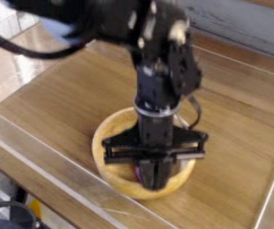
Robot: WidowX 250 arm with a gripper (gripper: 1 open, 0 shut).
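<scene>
The black gripper (153, 165) is lowered into a wooden bowl (115, 179) near the front middle of the table, its fingers shut. A purple object inside the bowl is mostly hidden behind the fingers; whether anything is between them cannot be made out in this blurred view.
Bare wooden table (68, 98) surrounds the bowl, with free room to the left, back and right. A clear rail runs along the left and front edge, and a grey wall (235, 31) stands at the back.
</scene>
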